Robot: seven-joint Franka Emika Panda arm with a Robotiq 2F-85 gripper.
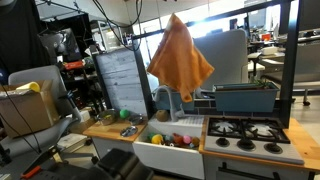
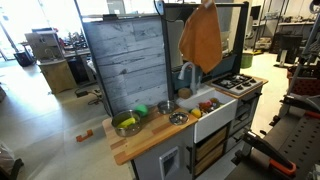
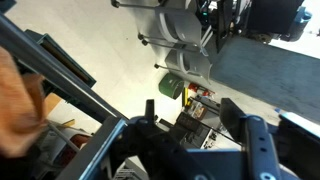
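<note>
An orange cloth (image 1: 180, 57) is in mid-air above the sink counter, its whole outline spread wide in exterior view 1. The same cloth (image 2: 200, 42) shows in front of the backboard in exterior view 2. In the wrist view, my gripper has its two dark fingers apart with no cloth between them. A blurred orange patch of cloth (image 3: 18, 125) fills the lower left of that view, off to the side of the fingers. The cloth's top corner shows no clear contact with the gripper.
Below is a white sink (image 1: 168, 155) with colourful items in it and a faucet behind. A stove (image 1: 250, 135) stands to its right. Metal bowls (image 2: 127, 122) sit on the wooden counter (image 2: 125, 148). A teal dish rack (image 1: 245, 98) is behind the stove.
</note>
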